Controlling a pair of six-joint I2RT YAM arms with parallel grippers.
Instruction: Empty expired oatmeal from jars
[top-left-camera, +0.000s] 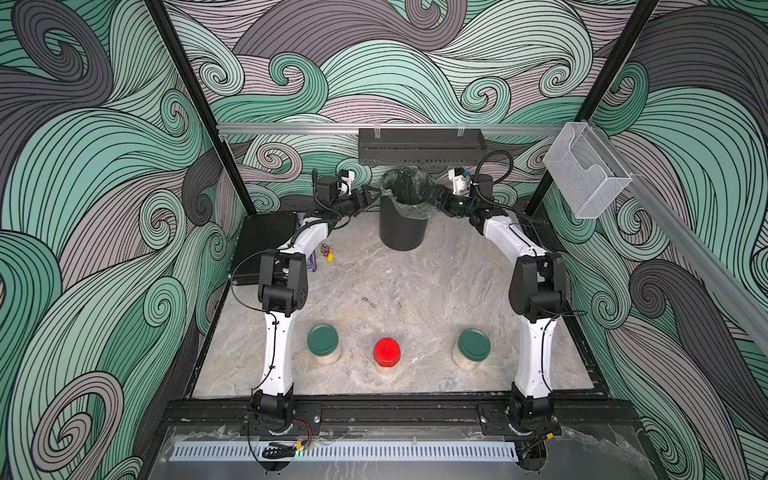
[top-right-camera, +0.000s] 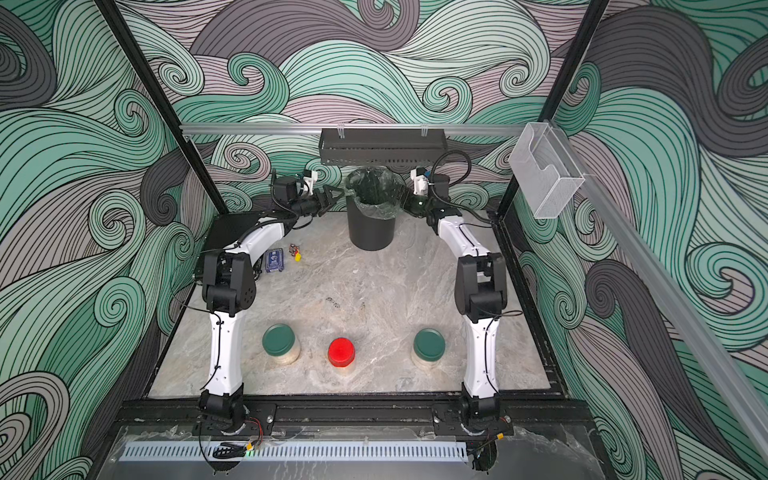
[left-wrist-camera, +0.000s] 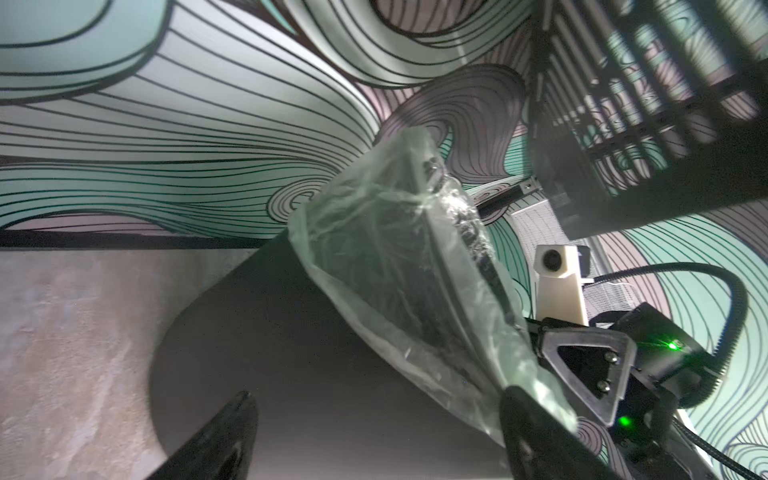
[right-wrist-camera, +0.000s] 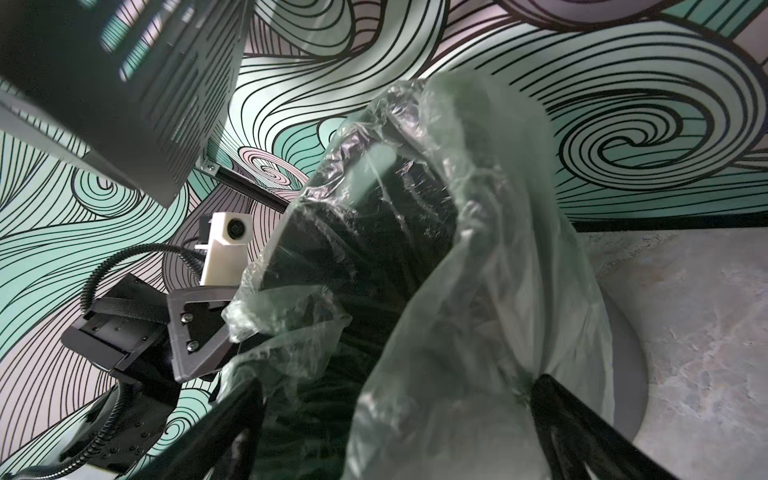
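Observation:
A black bin (top-left-camera: 402, 232) lined with a crumpled clear bag (top-left-camera: 412, 208) stands at the back centre. My left gripper (top-left-camera: 366, 198) is at its left rim, open, and my right gripper (top-left-camera: 441, 200) is at its right rim, open, with bag plastic between or behind its fingers in the right wrist view. Along the front stand two green-lidded jars (top-left-camera: 323, 340) (top-left-camera: 473, 345) and a red-lidded jar (top-left-camera: 386, 351) between them, all holding pale contents.
A black case (top-left-camera: 248, 244) and small items (top-left-camera: 328, 253) lie at the left. A wire basket (top-left-camera: 585, 168) hangs at the right, and a black shelf (top-left-camera: 420, 142) behind the bin. The table's middle is clear.

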